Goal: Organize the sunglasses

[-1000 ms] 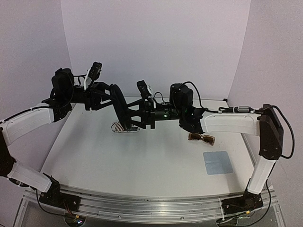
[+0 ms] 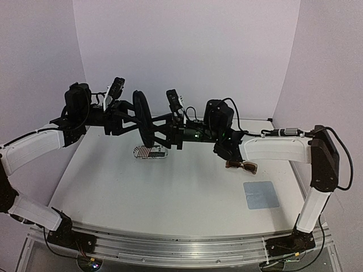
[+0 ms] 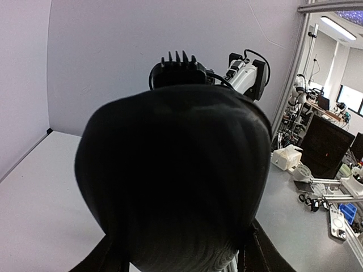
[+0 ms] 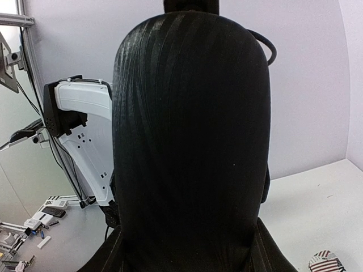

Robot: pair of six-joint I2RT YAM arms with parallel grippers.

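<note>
A black glasses case (image 2: pixel 142 113) is held up above the table between my two grippers, its long side nearly upright. My left gripper (image 2: pixel 136 120) has it from the left and my right gripper (image 2: pixel 153 129) from the right; both look shut on it, though the fingertips are partly hidden. In each wrist view the case (image 3: pixel 176 170) fills the middle, with fingers low at its sides. Brown sunglasses (image 2: pixel 241 166) rest on the table, below the right forearm. A grey-blue cloth (image 2: pixel 261 195) lies flat at the right front.
Behind and below the held case, a striped oval item (image 2: pixel 150 152) lies on the white table (image 2: pixel 153 198). The front and left of the tabletop are otherwise clear. Plain walls (image 2: pixel 187 56) enclose the back and sides.
The case has turned from a slant to nearly upright, its lower end shifting left and up. My left gripper has moved slightly right and down. Items on the table stay put.
</note>
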